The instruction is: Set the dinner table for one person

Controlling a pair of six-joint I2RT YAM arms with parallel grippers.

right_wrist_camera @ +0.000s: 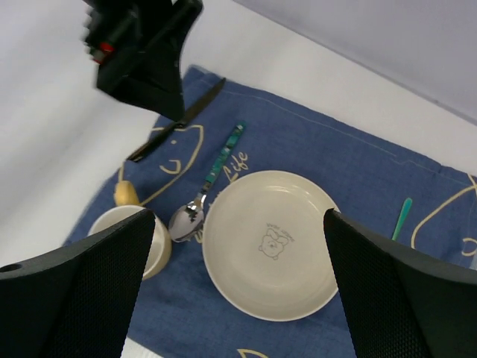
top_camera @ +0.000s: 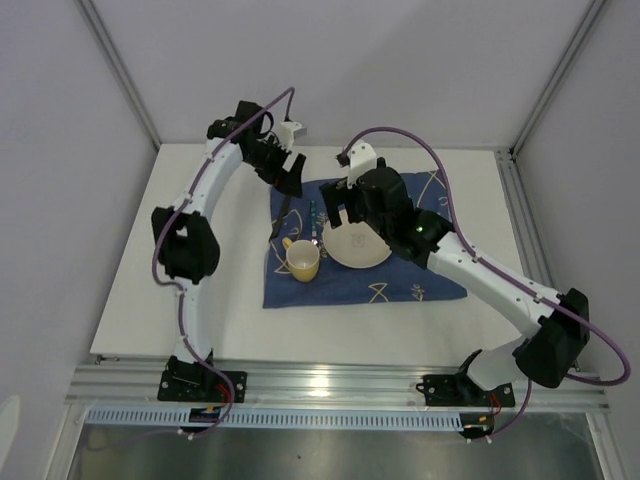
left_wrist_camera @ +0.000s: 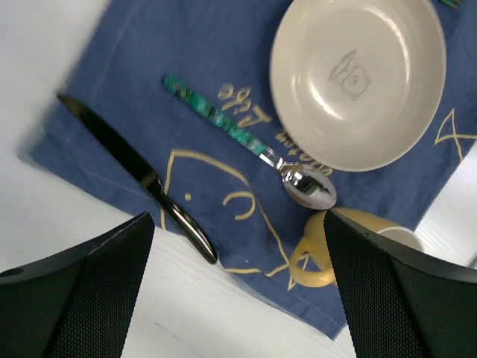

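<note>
On the blue placemat [top_camera: 360, 295] lie a white plate [top_camera: 357, 248], a spoon with a green patterned handle [left_wrist_camera: 304, 183], a black knife [left_wrist_camera: 138, 166] and a yellow mug [top_camera: 303, 260], which looks tipped in the left wrist view and shows its white inside. My left gripper [top_camera: 288, 172] is open above the knife at the mat's upper left. My right gripper [top_camera: 337, 202] is open above the plate's upper left, nothing between its fingers. A thin green handle [right_wrist_camera: 402, 216] lies right of the plate, partly hidden.
The white table [top_camera: 170, 310] is bare to the left and front of the mat. Walls and metal rails border it. Both arms reach over the mat from the front.
</note>
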